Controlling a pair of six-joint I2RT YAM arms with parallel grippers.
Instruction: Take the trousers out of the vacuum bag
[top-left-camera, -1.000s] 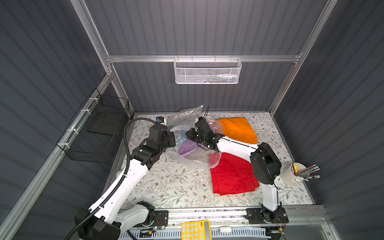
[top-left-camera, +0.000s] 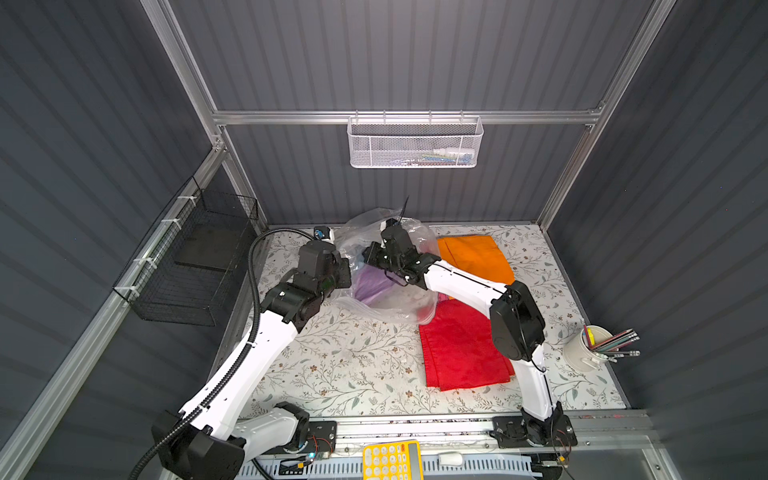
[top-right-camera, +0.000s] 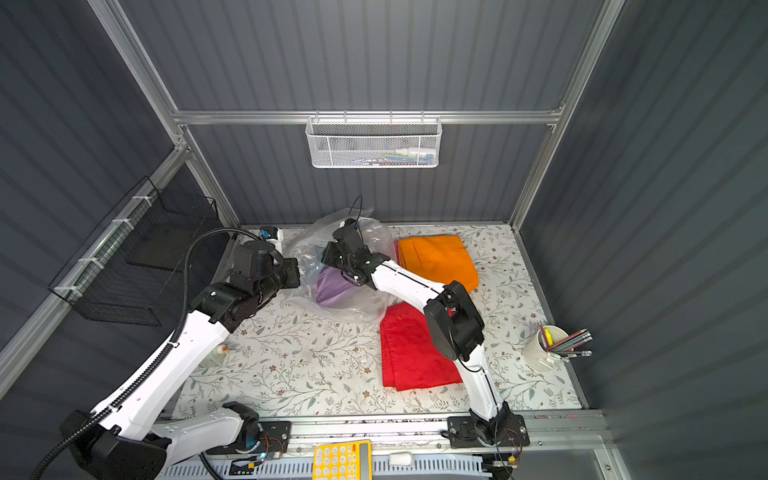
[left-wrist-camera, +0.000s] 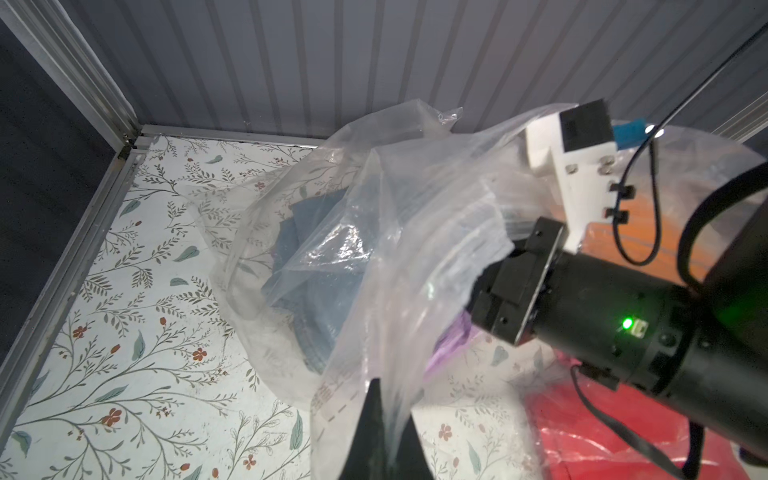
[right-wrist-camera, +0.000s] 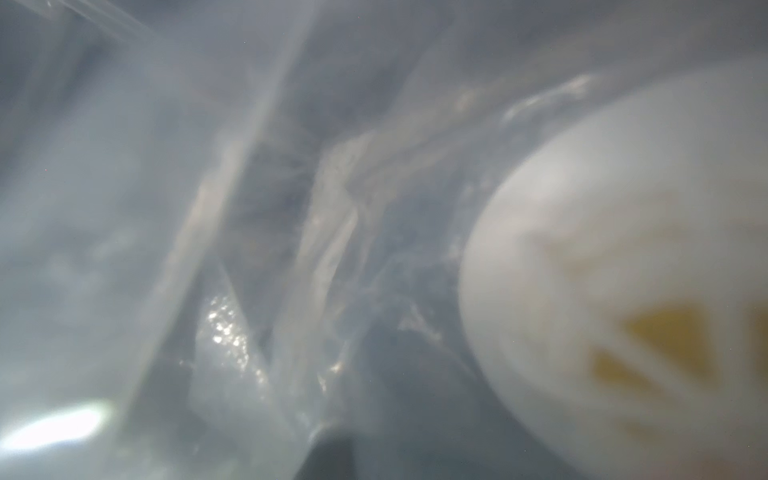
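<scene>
A clear vacuum bag (top-left-camera: 384, 308) with purple (top-left-camera: 368, 284) and blue-grey cloth (left-wrist-camera: 312, 224) inside sits on the patterned table. My left gripper (top-left-camera: 342, 272) is shut at the bag's left side; in the left wrist view its fingertips (left-wrist-camera: 376, 416) meet below a raised strand of clear plastic. My right gripper (top-left-camera: 369, 254) reaches into or against the bag's middle, its fingers hidden by plastic and cloth. The right wrist view shows only close, blurred plastic and a white round valve (right-wrist-camera: 608, 200). Whether the blue-grey cloth is trousers I cannot tell.
An orange cloth (top-left-camera: 476, 256) lies back right and a red cloth (top-left-camera: 464, 352) front right. A pen cup (top-left-camera: 580, 352) stands at the right edge. A black wire basket (top-left-camera: 192, 264) hangs left, a white one (top-left-camera: 412, 140) at the back. The front left table has a small pale container on it, partly behind the left arm.
My right gripper has moved slightly back and left, with the bag shifting along. The left arm moved slightly up.
</scene>
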